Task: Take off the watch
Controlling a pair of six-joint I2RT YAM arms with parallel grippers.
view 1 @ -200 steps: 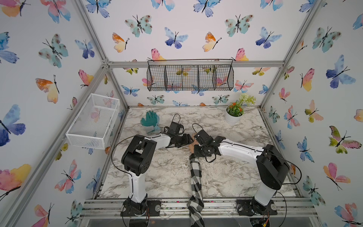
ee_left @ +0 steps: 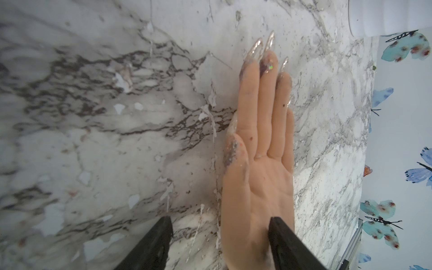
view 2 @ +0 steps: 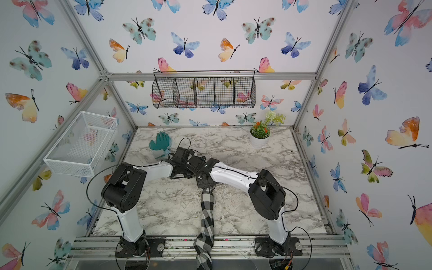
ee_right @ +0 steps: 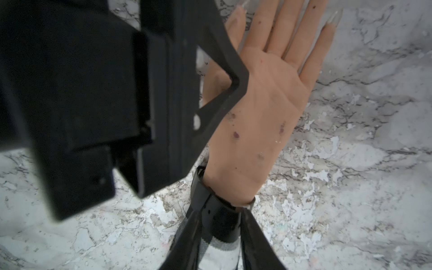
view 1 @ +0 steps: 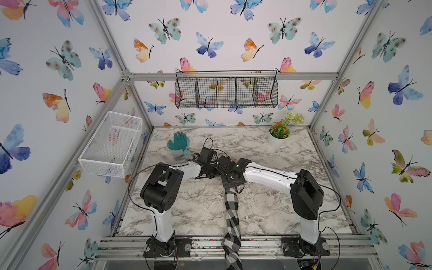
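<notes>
The mannequin hand [ee_right: 256, 117] lies palm up, a black watch strap [ee_right: 220, 218] around its wrist, above the checked sleeve [view 1: 231, 211]. Over the strap my right gripper stands open, its fingertips to either side of the strap in the right wrist view; contact cannot be told. My left gripper is part open above the hand's thumb side, with one finger [ee_left: 288, 247] overlapping the palm. The body of the left gripper covers part of the thumb in the right wrist view. Both grippers largely hide the hand from above.
A teal hand-shaped object [view 1: 178, 140] stands at the back left and a flower pot [view 1: 277, 137] at the back right. A white mesh basket [view 1: 112, 144] hangs on the left wall. The front table areas beside the sleeve are clear.
My right arm has moved left, bringing its gripper over the hand and close against the left one. The left gripper has shifted only slightly.
</notes>
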